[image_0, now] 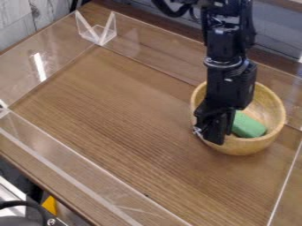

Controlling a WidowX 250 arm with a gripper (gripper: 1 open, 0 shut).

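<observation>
A yellow bowl [262,141] sits on the right of the wooden table, holding a green object [249,125]. My black gripper [211,132] reaches down into the bowl's left side, in front of its rim. It is shut, but its own body hides what is between the fingers.
A clear plastic corner piece [97,26] stands at the back left. The wooden table [106,115] is clear across its middle and left. A wall runs along the back, and dark cables show at the front-left corner.
</observation>
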